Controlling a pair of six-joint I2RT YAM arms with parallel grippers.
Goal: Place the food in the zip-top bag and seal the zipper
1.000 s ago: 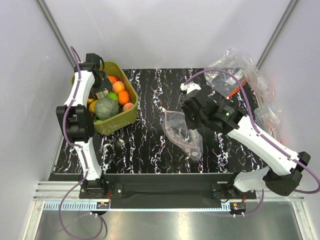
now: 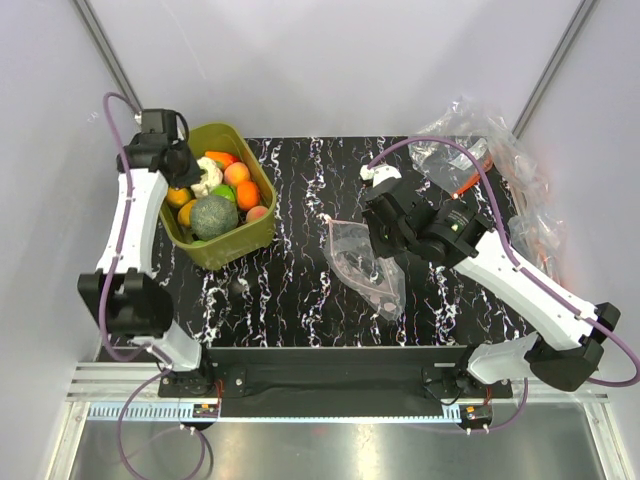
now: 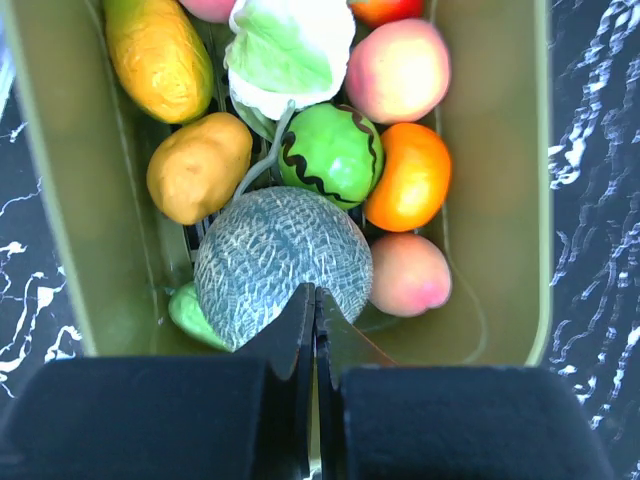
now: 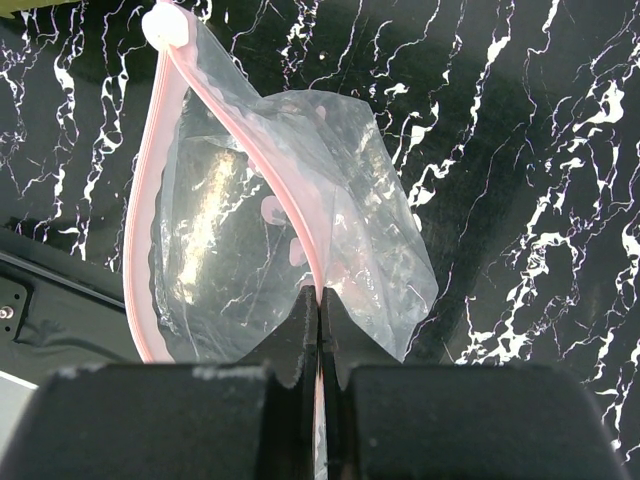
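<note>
A clear zip top bag (image 4: 225, 270) with a pink zipper edge lies on the black marbled table, its mouth spread apart. My right gripper is shut on the bag's far pink rim, which runs in between its fingertips. Over the green bin (image 2: 240, 243) my left gripper is shut, nothing visible between its fingers. Play food fills the bin: a grey-green melon (image 3: 285, 255), a green striped ball (image 3: 333, 155), an orange (image 3: 410, 178), peaches (image 3: 398, 70), a cauliflower (image 3: 290, 50), a potato (image 3: 200, 167) and a mango (image 3: 158, 60).
Filled clear bags (image 2: 465, 150) with something orange inside lie at the back right, and more clear plastic (image 2: 535, 235) runs down the right edge. Bare table lies between the green bin and the open bag.
My left arm has swung leftward, its gripper drawing toward the bin's left side and uncovering the cauliflower. The right arm and the bag have stayed still.
</note>
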